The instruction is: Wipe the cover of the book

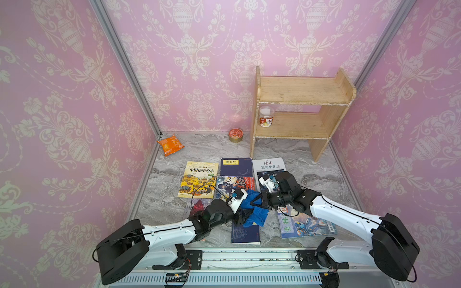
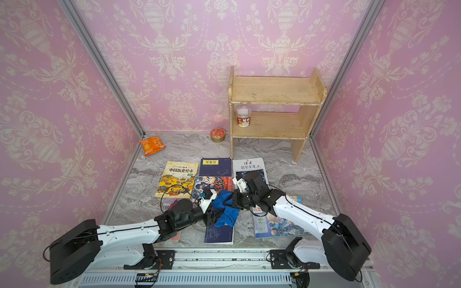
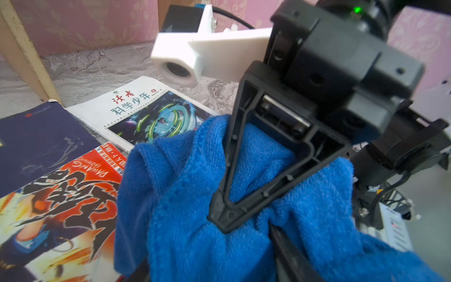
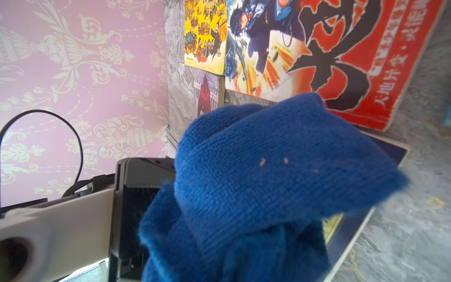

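Note:
A blue cloth (image 1: 254, 213) is lifted over a dark navy book (image 1: 245, 235) at the front middle. My right gripper is shut on the cloth, its black frame pressed into the folds in the left wrist view; the cloth fills much of the right wrist view. My left gripper (image 1: 242, 216) is at the cloth's left side, low, with fingers (image 3: 293, 263) against the fabric; its fingers look part open, largely hidden by the cloth.
Other books lie around it: a yellow one (image 1: 197, 180), a red comic (image 1: 235, 183), a white magazine (image 1: 269, 164). A wooden shelf (image 1: 293, 129) with a jar stands back right; an orange packet (image 1: 171, 144) and a can (image 1: 235, 135) lie at the back.

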